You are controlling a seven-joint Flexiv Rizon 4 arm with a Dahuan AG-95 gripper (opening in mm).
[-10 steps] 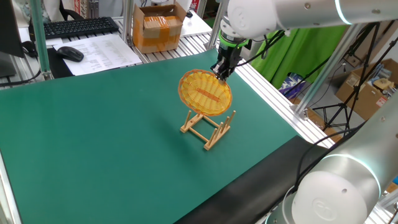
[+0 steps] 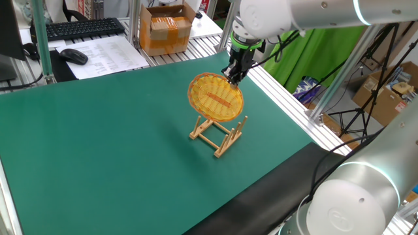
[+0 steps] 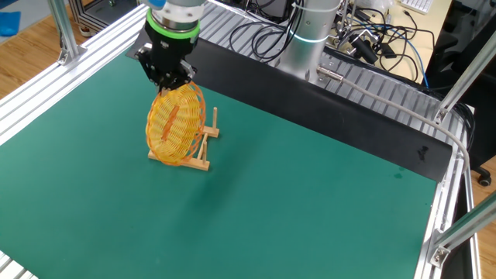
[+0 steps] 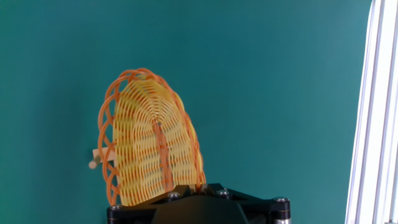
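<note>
A yellow oval woven basket (image 2: 216, 98) with an orange rim hangs on edge from my gripper (image 2: 232, 81), which is shut on its rim. In the second exterior view the basket (image 3: 173, 124) stands steeply tilted under the gripper (image 3: 164, 90), in front of part of a wooden rack. That rack (image 2: 221, 151) has upright pegs and rests on the green table. The basket's lower edge overlaps the rack's far end; whether they touch I cannot tell. From the wrist, the basket (image 4: 146, 137) reaches up from the gripper and hides nearly all of the rack, save one peg (image 4: 94, 163).
Wide bare stretches of the green table (image 2: 98, 150) lie around the rack. A black strip (image 3: 325, 108) runs along the robot's side. Beyond the far edge are a cardboard box (image 2: 165, 29), a mouse (image 2: 74, 57) and a keyboard (image 2: 78, 28).
</note>
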